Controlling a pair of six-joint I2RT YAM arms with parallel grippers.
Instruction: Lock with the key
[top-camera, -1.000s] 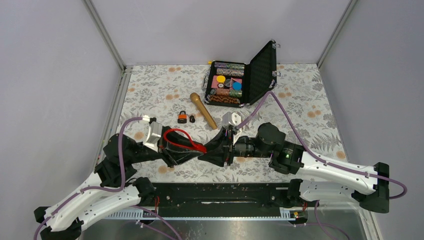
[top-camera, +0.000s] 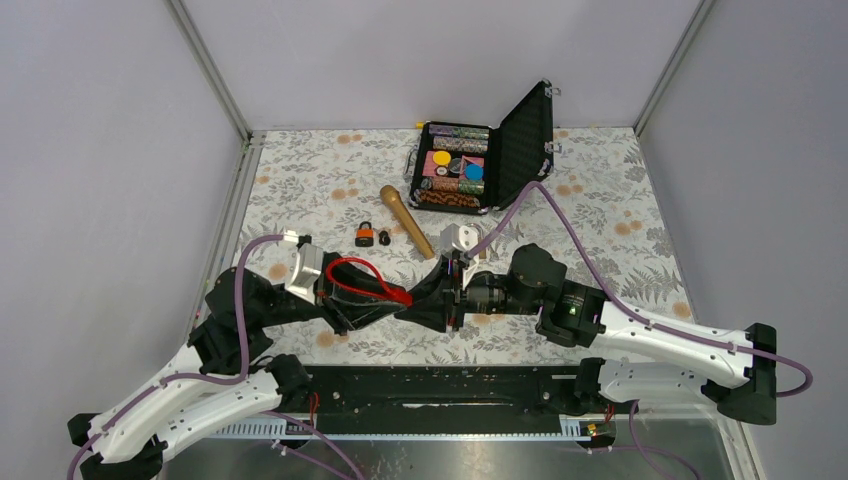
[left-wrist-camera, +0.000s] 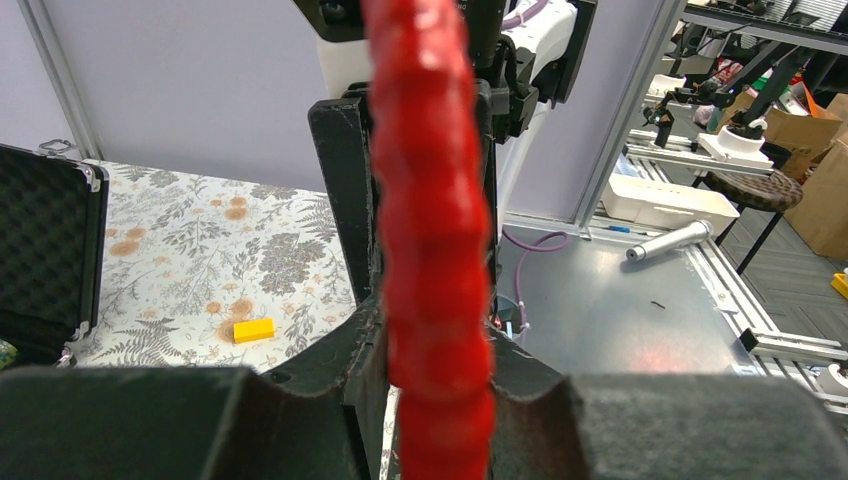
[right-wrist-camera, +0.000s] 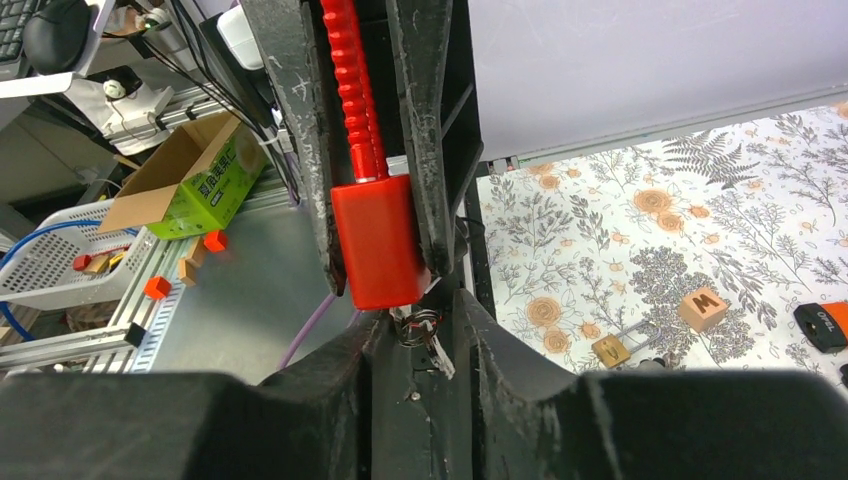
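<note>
My left gripper is shut on the red cable lock (right-wrist-camera: 375, 225), its two dark fingers on either side of the lock's body. The lock's ribbed red cable (left-wrist-camera: 435, 230) loops back over the left arm and covers much of the left wrist view. At the lower end of the lock, a small key with a wire ring (right-wrist-camera: 419, 327) shows between the fingers of my right gripper. These fingers stand apart, with a gap around the key. How deep the key sits in the lock cannot be told. From above, the grippers meet tip to tip, hiding the key.
An open black case (top-camera: 452, 168) stands at the back. A wooden club-like stick (top-camera: 406, 220), an orange-black padlock (top-camera: 364, 235) and a brass padlock (right-wrist-camera: 611, 350) lie on the patterned table. A yellow block (left-wrist-camera: 253, 330) and a letter cube (right-wrist-camera: 702, 309) are there too.
The right arm has shifted very slightly to the left. The left arm and the red lock look still.
</note>
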